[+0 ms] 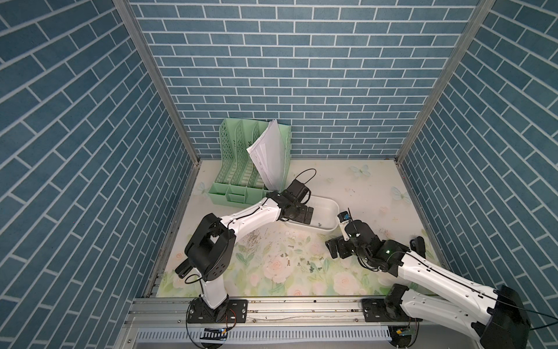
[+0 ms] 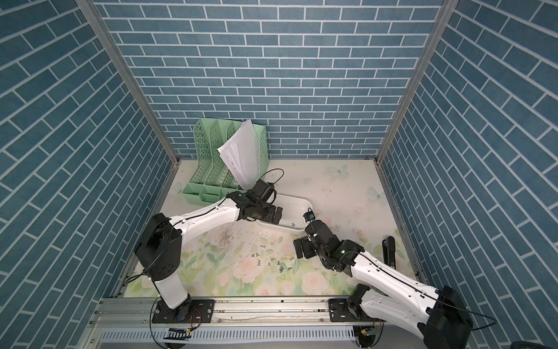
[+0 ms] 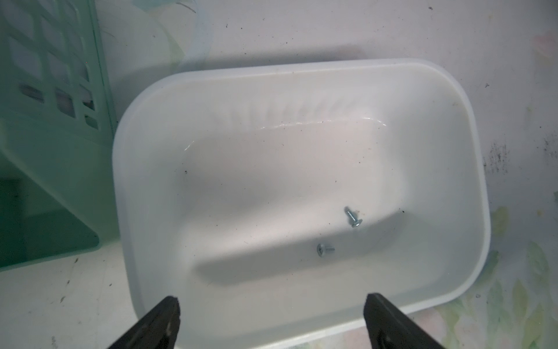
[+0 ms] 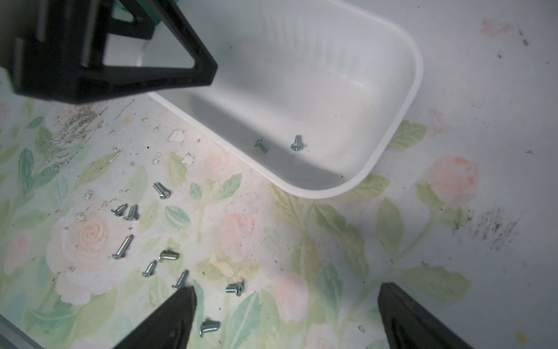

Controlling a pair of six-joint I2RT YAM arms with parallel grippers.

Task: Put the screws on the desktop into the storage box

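The white storage box (image 3: 261,180) has two screws inside, one (image 3: 352,216) near another (image 3: 324,249). My left gripper hangs over the box, open and empty, its fingers at the box's near side. Several screws (image 4: 122,247) lie scattered on the floral desktop, left of and below the box in the right wrist view. My right gripper stands open above the desktop to the right of these screws, nothing between its fingers.
A green organiser (image 1: 232,189) holding white papers (image 1: 267,151) stands at the back left, beside the box. A black object (image 2: 390,250) lies at the right edge. The back right of the desktop is clear.
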